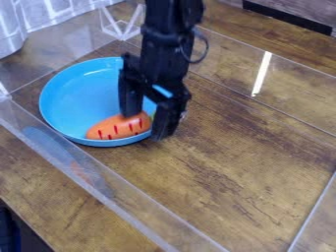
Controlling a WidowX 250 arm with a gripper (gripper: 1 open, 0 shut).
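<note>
A blue plate [63,98] holds an orange toy carrot [118,126] with dark stripes. My black gripper [147,110] is low over the plate's right side, open, with its fingers on either side of the carrot's right end. The gripper hides the carrot's green top; whether it touches the carrot I cannot tell.
Clear plastic panels edge the work area at left and right. The wooden table [237,167] is bare to the right of the plate. A white crumpled item [24,25] sits at the top left.
</note>
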